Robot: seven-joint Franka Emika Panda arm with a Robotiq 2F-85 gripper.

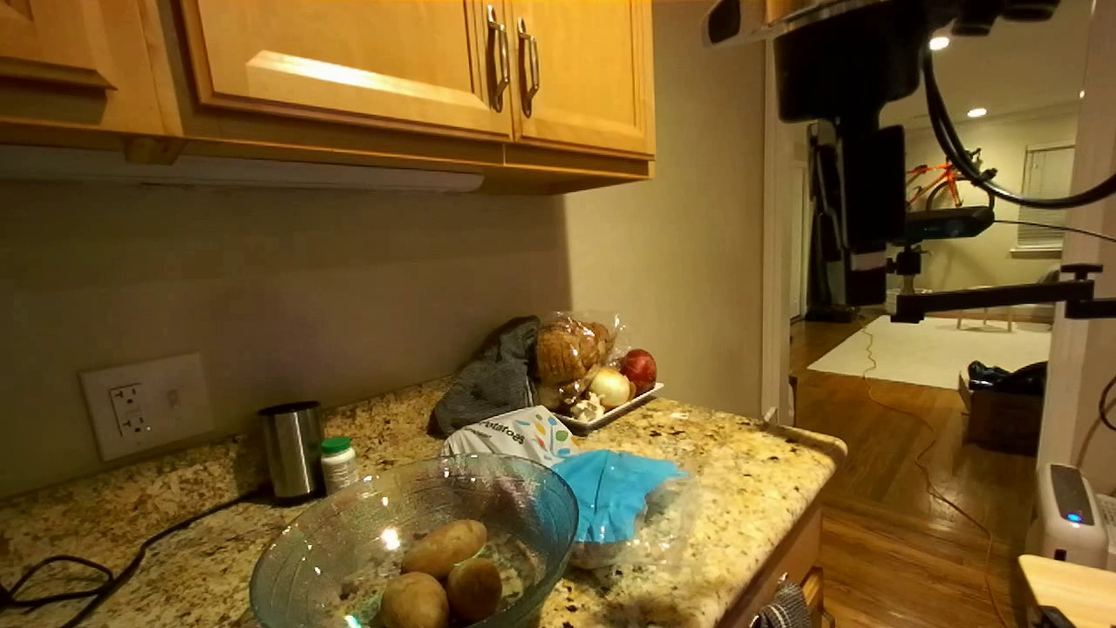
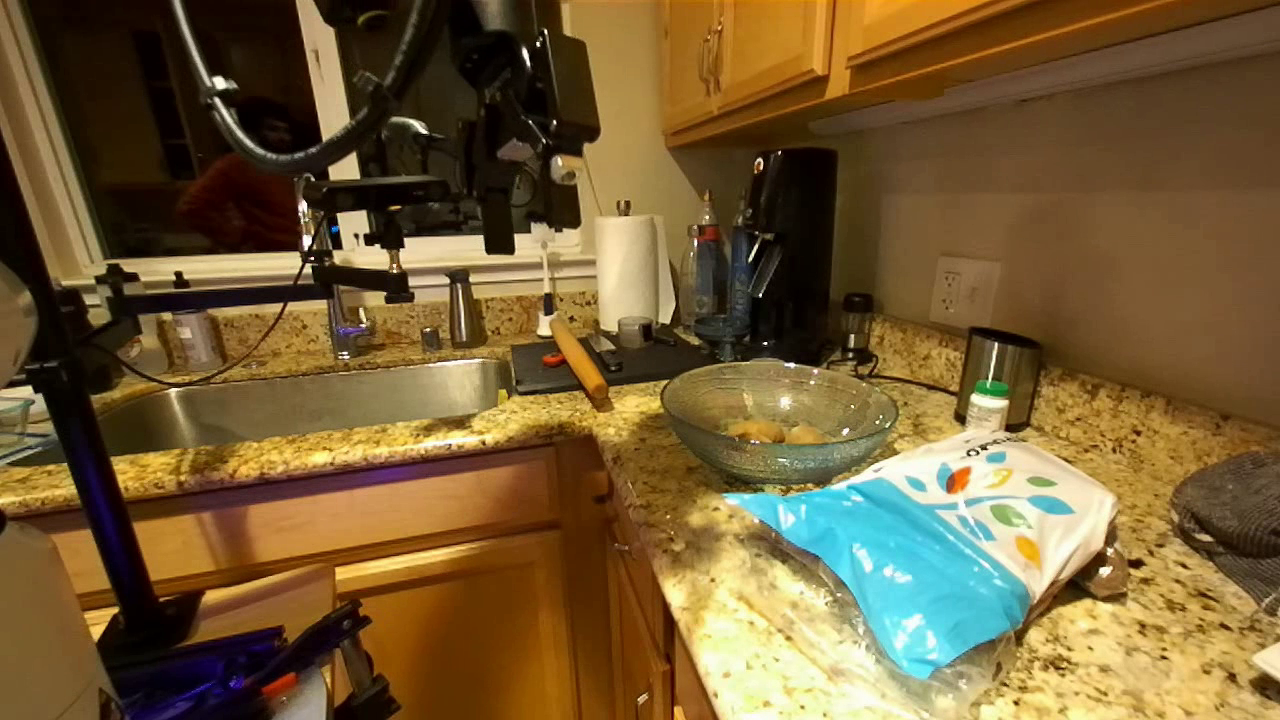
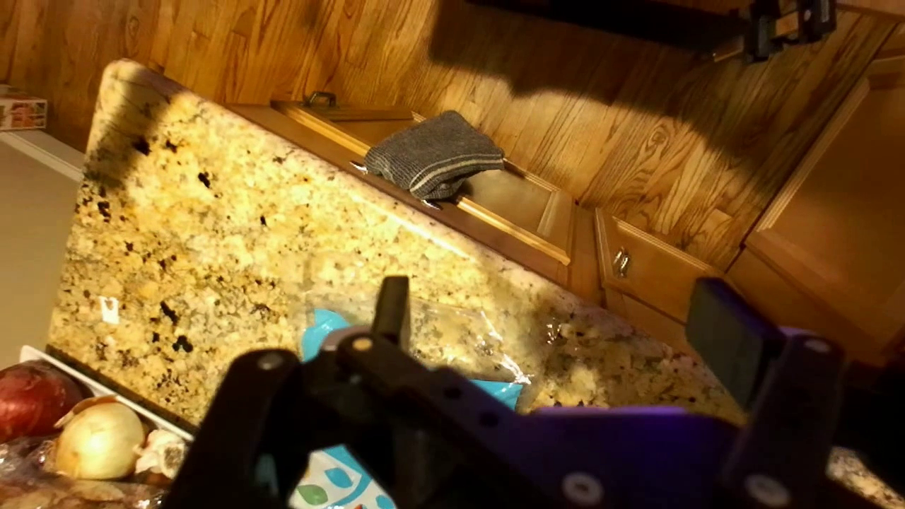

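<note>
High above the counter hangs my gripper, its two fingers wide apart in the wrist view with nothing held between them. A glass bowl [image 1: 314, 544] stands on the counter with several potatoes [image 1: 445, 546] inside. Beside it lies a potato bag [image 2: 912, 564], blue and white with a clear plastic part. In the wrist view my gripper's body hides most of that bag, and the bowl is out of sight.
A tray [image 1: 628, 404] of onions and garlic sits at the far counter end near a dark cloth [image 1: 489, 377]. A metal cup [image 1: 293, 450] and a green-capped bottle [image 1: 337, 466] stand by the wall. Bare granite lies along the counter's front edge; cabinets [image 1: 418, 73] overhang the back.
</note>
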